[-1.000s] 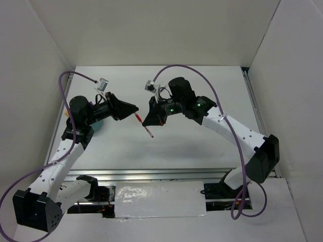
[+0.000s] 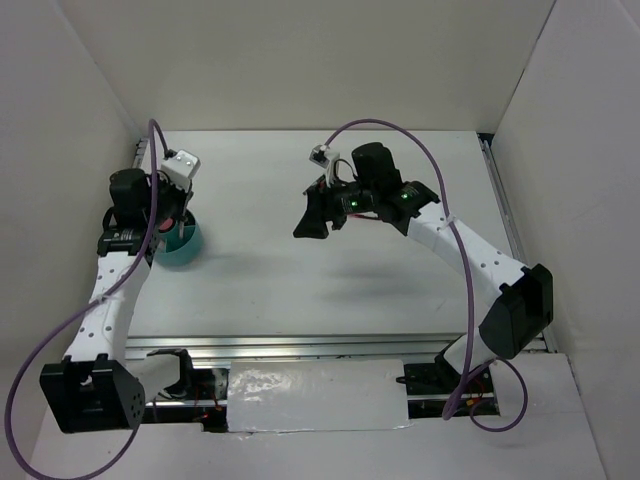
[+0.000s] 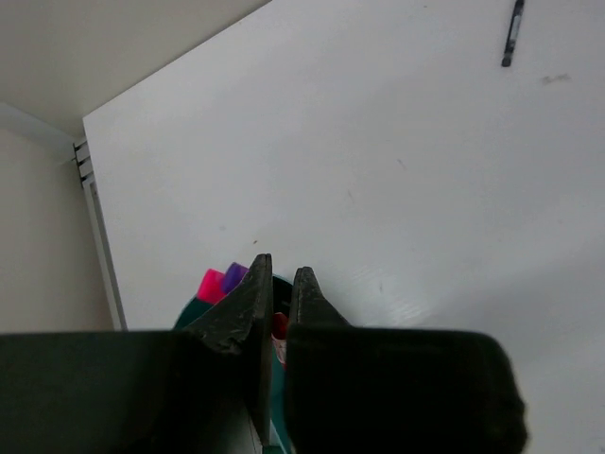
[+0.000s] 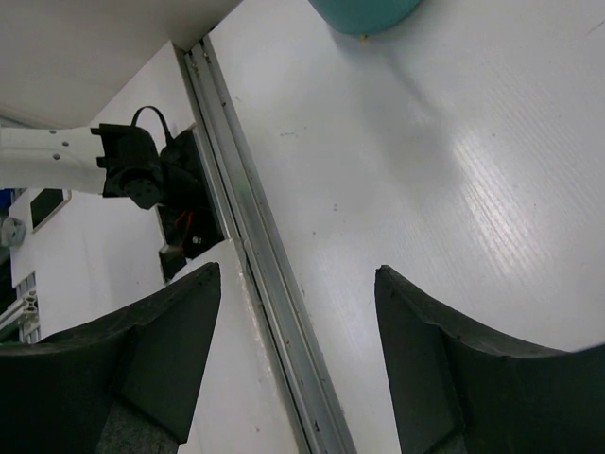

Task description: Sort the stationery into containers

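Note:
My left gripper is over the teal cup [image 2: 180, 250] at the table's left side, shut, with a red item [image 3: 280, 336] just visible below its fingertips inside the cup. A pink piece [image 3: 210, 286] and a purple piece [image 3: 233, 278] show in the cup. My right gripper stands open and empty over the middle of the table, facing the cup [image 4: 364, 11] at the top of its wrist view. A dark pen [image 3: 512, 35] lies on the table in the left wrist view.
The white table [image 2: 250, 290] is mostly clear between the arms. A metal rail [image 2: 280, 345] runs along the front edge. Plain walls bound the sides and back. A reddish item lies partly hidden beneath the right arm.
My left gripper has swung left with the red-and-white pen, from the middle to over the cup. My right gripper has moved slightly right, away from the pen.

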